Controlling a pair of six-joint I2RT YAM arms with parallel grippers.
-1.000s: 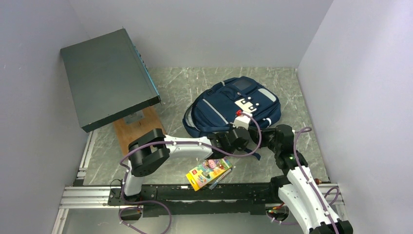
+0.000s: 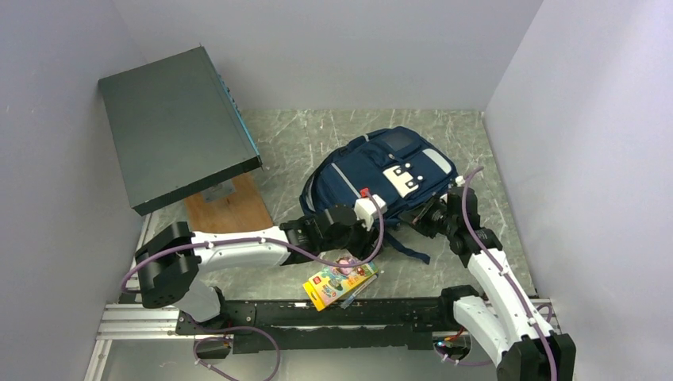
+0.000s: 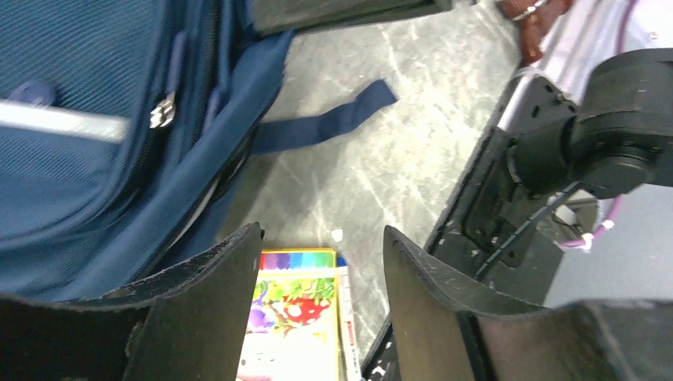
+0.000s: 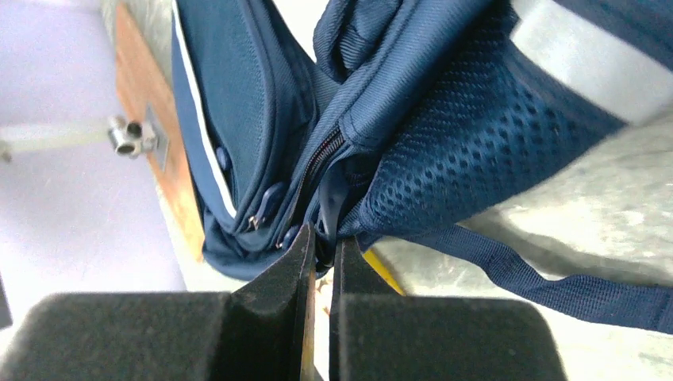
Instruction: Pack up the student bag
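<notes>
A navy backpack (image 2: 365,171) lies on the marble table, strap trailing toward the front. My right gripper is shut on the bag's fabric edge beside a zipper. My left gripper hangs open over the bag's front edge and the marker box, nothing seen between its fingers; in the top view it sits left of the right gripper. A colourful marker box (image 2: 332,283) with a yellow end lies at the table's front, a thin pen-like item (image 2: 357,291) alongside it.
A dark tilted panel (image 2: 178,127) stands at the left above a wooden board (image 2: 238,210). Grey walls (image 2: 579,159) bound the table. Bare surface (image 2: 500,238) lies right of the bag and behind it.
Since about a second ago my right arm has moved back, and the bag has shifted slightly. My left gripper has moved leftward since then.
</notes>
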